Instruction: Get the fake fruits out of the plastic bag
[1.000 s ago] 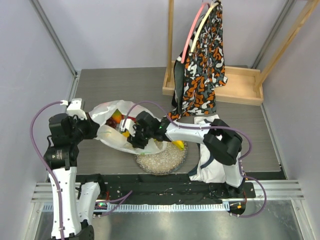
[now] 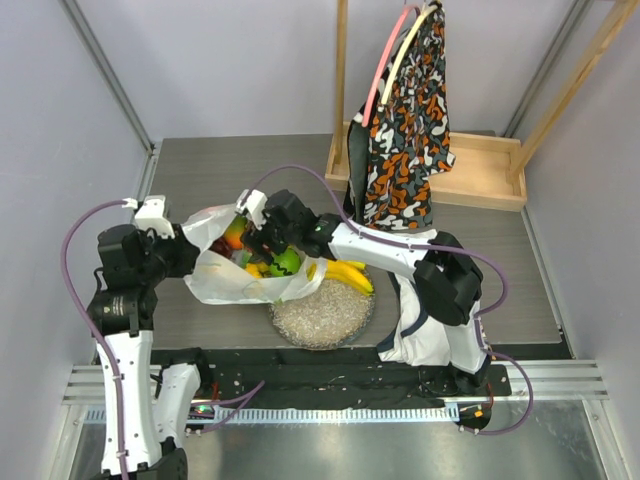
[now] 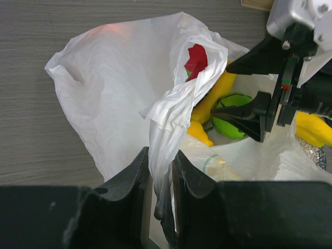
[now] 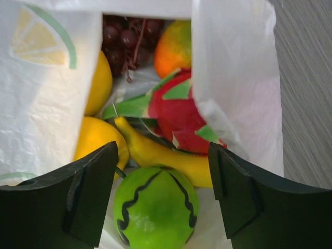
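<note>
The white plastic bag (image 2: 225, 283) lies open on the table with its mouth gaping upward. My left gripper is shut on a gathered fold of the bag's left edge. My right gripper stands open over the bag's mouth, nothing held between its fingers. Just below those fingers are a green striped fruit (image 4: 155, 210) and a yellow banana-shaped fruit (image 4: 163, 158). Deeper in sit a red dragon fruit (image 4: 179, 116), an orange-green mango (image 4: 173, 49), dark red grapes (image 4: 128, 41) and yellow round fruit (image 4: 101, 139). The bag's folds hide some of the contents.
Yellow bananas (image 2: 350, 277) lie outside the bag's right side, by a round glittery plate (image 2: 322, 318). A white cloth (image 2: 415, 325) is to the right. Behind stands a wooden rack (image 2: 480, 190) with a patterned bag (image 2: 410, 130). The table's back left is clear.
My right gripper has shifted from the bag's front part toward its back, uncovering the green fruit and more of the bananas. The left gripper has stayed at the bag's edge.
</note>
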